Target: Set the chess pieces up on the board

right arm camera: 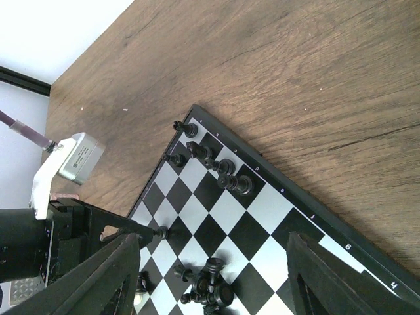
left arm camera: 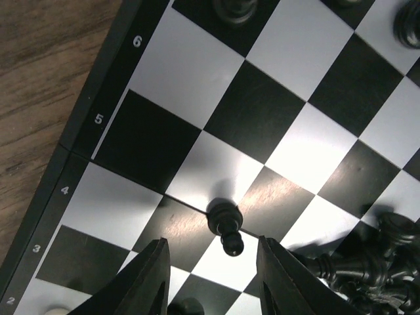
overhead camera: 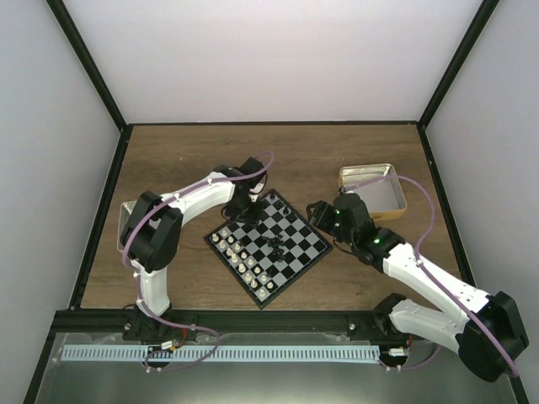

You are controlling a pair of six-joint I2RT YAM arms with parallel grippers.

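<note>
The chessboard (overhead camera: 299, 252) lies diagonally on the table, with white pieces (overhead camera: 242, 268) along its near-left side. Several black pieces stand near its far corner (right arm camera: 242, 185); others lie in a pile (right arm camera: 220, 294) near the middle. My left gripper is open low over the board, a standing black pawn (left arm camera: 229, 230) just beyond its fingertips, seemingly not gripped. My right gripper is open above the board's right side, with nothing between its fingers.
A box (overhead camera: 383, 202) sits at the back right and a basket (overhead camera: 126, 219) at the left, partly behind my left arm. The table behind the board is clear.
</note>
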